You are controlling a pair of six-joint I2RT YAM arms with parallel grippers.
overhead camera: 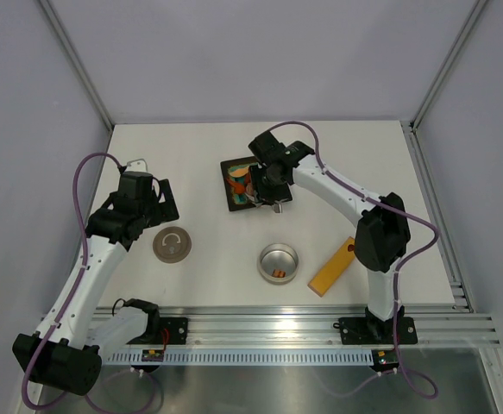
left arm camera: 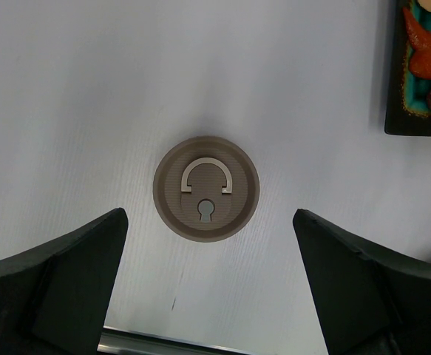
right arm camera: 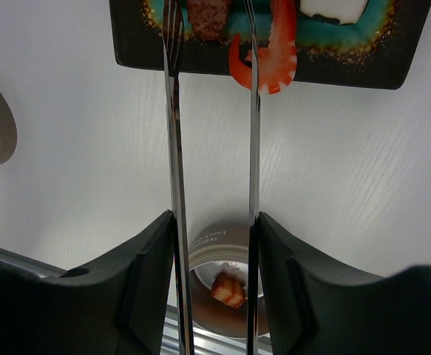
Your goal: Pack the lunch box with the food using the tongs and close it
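A black tray [overhead camera: 234, 204] with a teal inside holds several food pieces, among them a red prawn [right arm camera: 278, 55] and a brown piece [right arm camera: 208, 15]. My right gripper is over the tray's near side, open, with two long forked metal utensils at its fingers reaching over the food. A round steel container [overhead camera: 279, 247] with orange-brown food [right arm camera: 228, 291] inside stands nearer the front. My left gripper is open above the white table at the left, over a round brown lid [left arm camera: 206, 188], with nothing between its fingers.
An orange-yellow board [overhead camera: 332, 270] lies at the front right. The table's back and the space between lid and tray are clear. A metal rail runs along the front edge.
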